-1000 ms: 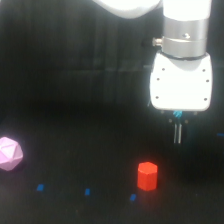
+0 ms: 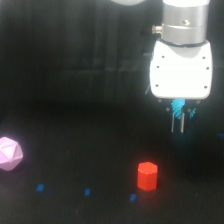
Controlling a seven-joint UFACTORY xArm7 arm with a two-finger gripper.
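Note:
A small red block (image 2: 147, 177) with a six-sided outline rests on the dark surface, right of centre. Over at the left edge lies a pink many-faced solid (image 2: 9, 153). My gripper (image 2: 178, 127) hangs from the white hand at the upper right, pointing down. It is above and to the right of the red block, clear of it in the view. Its two thin fingers look slightly apart, with a dark gap and no object visible between the tips. Something bright blue shows at the finger bases.
Several small blue marks (image 2: 87, 191) are on the dark surface near the front. A dark curtain (image 2: 75, 60) hangs behind. Between the pink solid and the red block the surface is bare except for the marks.
The hand and its fingers have risen in the view. The gap between the fingers looks a little wider, and more blue shows at their bases. Both objects have stayed put.

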